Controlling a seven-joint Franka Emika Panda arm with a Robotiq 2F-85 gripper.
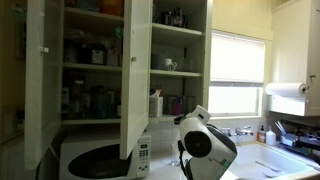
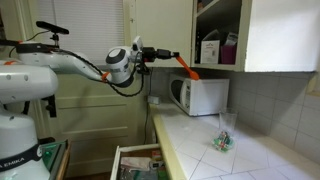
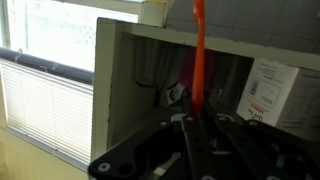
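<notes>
An orange, stick-like utensil slants down and to the right from my gripper in exterior view 2. Its lower end looks a little wider. The gripper is shut on its upper end, in the air near the open cabinet. From the wrist view, the orange utensil runs upward from between the dark fingers, in front of the cabinet shelves. In exterior view 1 the white arm shows, but the fingers cannot be made out.
An open cabinet holds cups and jars, its doors swung outward. Below stand a microwave and a tiled counter with a clear container. An open drawer lies beneath the counter. A sink is at right.
</notes>
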